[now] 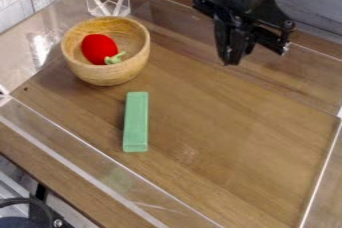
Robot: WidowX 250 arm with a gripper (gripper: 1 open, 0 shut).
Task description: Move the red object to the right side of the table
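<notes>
The red object (98, 47), rounded with a small green part at its lower edge, lies inside a round wooden bowl (83, 73) at the upper left of the table. My black gripper (238, 52) is over the back of the table, right of centre and well to the right of the bowl. It points downward, apart from the red object. At this size I cannot tell how far its fingers stand from each other, and no object shows at their tips.
A flat green block (136, 122) lies below and to the right of the bowl. A clear, bent plastic piece (107, 2) stands behind the bowl. The table's middle and right side (254, 142) are bare. Clear edging runs along the table's sides.
</notes>
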